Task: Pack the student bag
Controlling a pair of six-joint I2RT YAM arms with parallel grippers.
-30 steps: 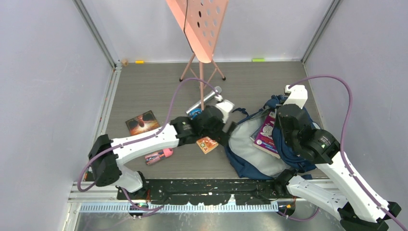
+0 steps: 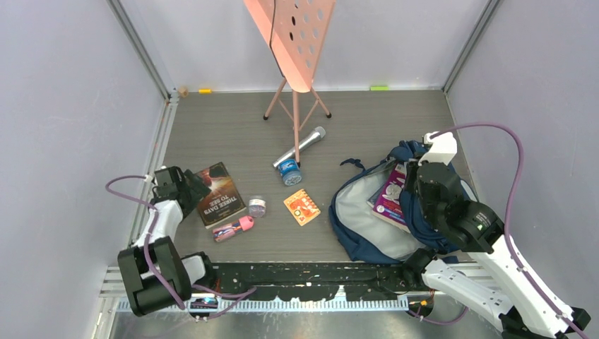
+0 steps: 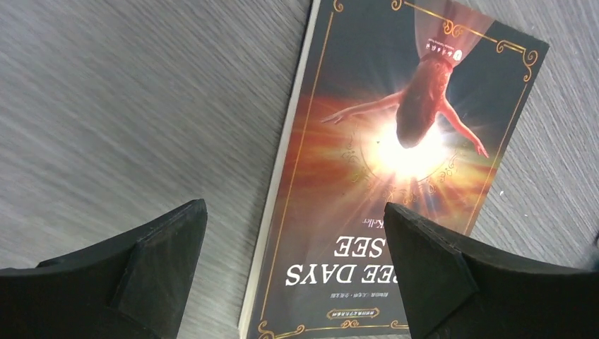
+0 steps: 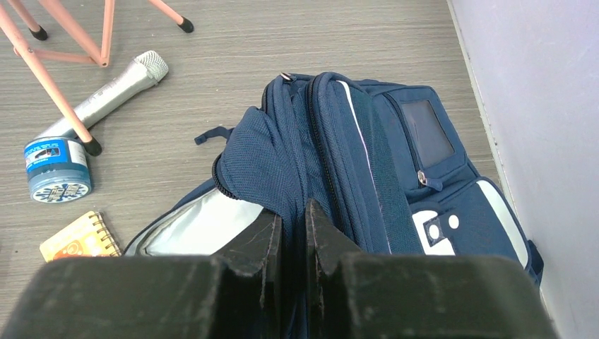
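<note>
The navy student bag (image 2: 358,241) lies with its mouth spread at the right, a purple book (image 2: 390,200) inside it. Folded fabric of the bag (image 4: 272,152) is pinched by my right gripper, which is shut on it. Over at the left, a dark book with a glowing cover (image 3: 339,212) rests flat on the floor. My left gripper is open above this book, its left edge running between the spread fingers. Nothing is held there.
A pink bottle (image 2: 233,229), a small clear jar (image 2: 257,207), a blue-labelled jar (image 2: 289,172), an orange notebook (image 2: 302,207) and a silver microphone (image 2: 311,138) lie between the arms. A pink stand (image 2: 297,127) rises at the back. Walls close both sides.
My left arm has swung from beside the bag's mouth leftward to the dark book. The right arm has shifted only slightly, and the loose items lie where they were.
</note>
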